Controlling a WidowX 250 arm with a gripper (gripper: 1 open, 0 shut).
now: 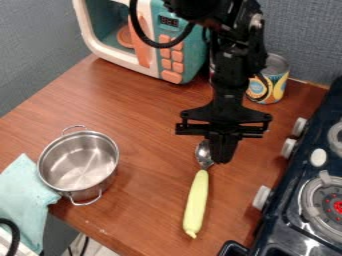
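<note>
My black gripper (222, 147) hangs over the head of a spoon (203, 155), its fingertips just right of it; whether they touch it or hold anything is unclear. A yellow corn cob (195, 205), or a handle shaped like one, runs from below the spoon head toward the front. A steel pot (78, 162) with two handles stands to the left. The finger gap is too dark to tell open from shut.
A toy microwave (167, 60) and a can (270, 78) stand at the back. A black stove (315, 170) fills the right side. A light blue cloth (22, 192) lies at front left. The wooden table (120, 110) is clear between the pot and the spoon.
</note>
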